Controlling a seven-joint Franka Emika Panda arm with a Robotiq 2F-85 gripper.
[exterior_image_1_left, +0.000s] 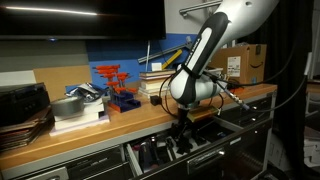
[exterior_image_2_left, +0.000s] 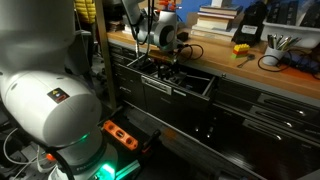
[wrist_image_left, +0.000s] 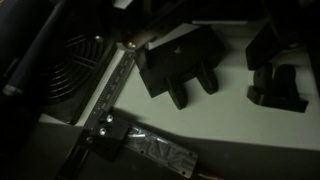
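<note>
My gripper (exterior_image_1_left: 181, 132) reaches down into an open drawer (exterior_image_2_left: 205, 84) under the wooden counter. It stands open, low among dark items, and its fingertips are hard to pick out in the exterior views. The wrist view is very dark. It shows a black part with two prongs (wrist_image_left: 185, 65) on a pale surface, with another black part (wrist_image_left: 278, 88) to its right. A perforated metal strip (wrist_image_left: 112, 90) runs along the left, beside a round fan grille (wrist_image_left: 78, 60). A grey block (wrist_image_left: 162, 147) lies below. Nothing can be seen held.
Books (exterior_image_1_left: 155, 80), red-handled tools in a blue holder (exterior_image_1_left: 124, 100), a pot with pens and tools and a cardboard box (exterior_image_1_left: 245, 62) stand on the counter (exterior_image_1_left: 125, 122). The drawer's front and side walls surround the gripper, with room on either side.
</note>
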